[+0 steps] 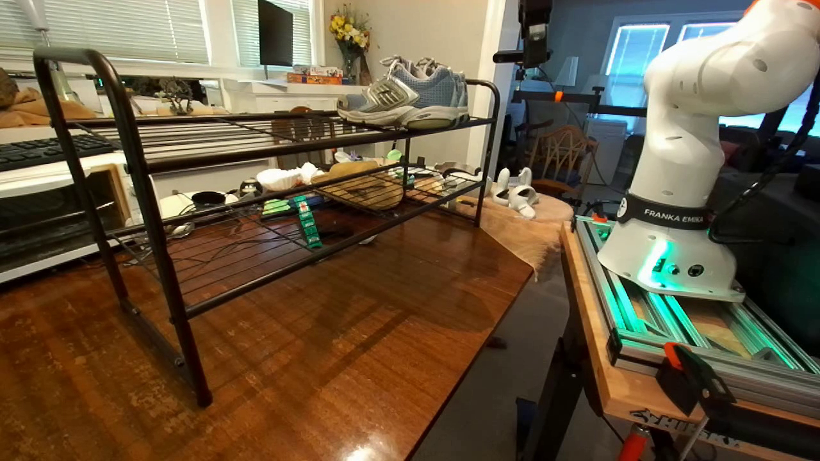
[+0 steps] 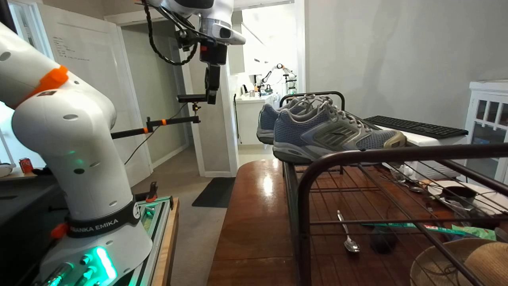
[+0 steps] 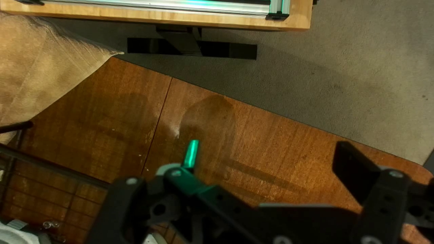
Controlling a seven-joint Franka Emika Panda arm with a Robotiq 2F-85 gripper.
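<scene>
My gripper hangs high above the table's edge in exterior view 2, far to the left of the shoes. In the wrist view its black fingers stand wide apart at lower left and right, so it is open, with nothing held between them. A pair of grey-blue sneakers with pale laces sits upright on the top tier of a dark metal rack. Exterior view 1 shows the same sneakers at the rack's far end.
A spoon, a straw hat and assorted clutter lie beneath or behind the rack. White shoes rest on the cloth-covered surface at the back. The table's front strip is bare. A floor gap separates it from the robot's bench.
</scene>
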